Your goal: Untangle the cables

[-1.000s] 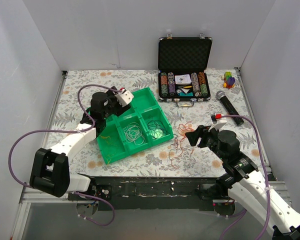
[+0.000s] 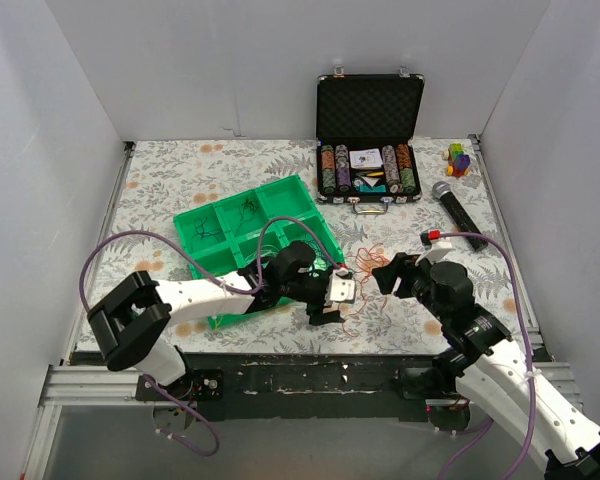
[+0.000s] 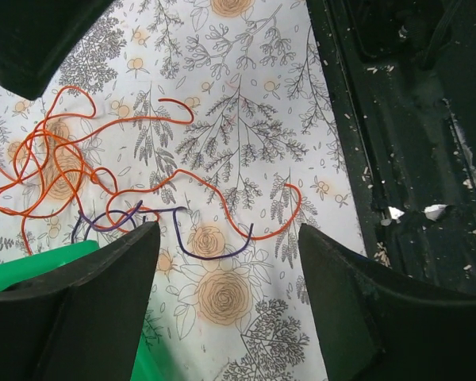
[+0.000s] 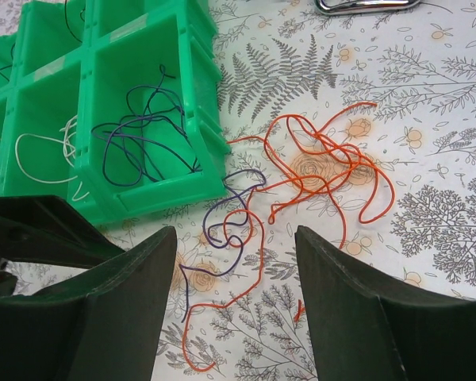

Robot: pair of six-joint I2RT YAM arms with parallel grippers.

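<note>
Orange cables (image 4: 333, 163) lie loosely tangled on the patterned mat, with a dark purple cable (image 4: 226, 226) crossing one of their strands beside the green divided tray (image 4: 103, 198). My left gripper hangs low over these cables at the tray's front-right corner; its fingers stand apart with only mat and cable below them. My right gripper is open above the cables from the right, empty. Further cables, dark purple and white, sit inside the tray's compartments, and the left gripper shows at the left of the right wrist view.
An open case of chips (image 2: 369, 170) stands at the back. A microphone (image 2: 458, 210) and a small coloured toy (image 2: 457, 160) lie at the right. A dark table edge (image 2: 280, 375) runs along the front; side walls enclose the mat.
My left arm has swung from over the tray's back-left down and right to the cables at the tray's front-right. The right arm has stayed still.
</note>
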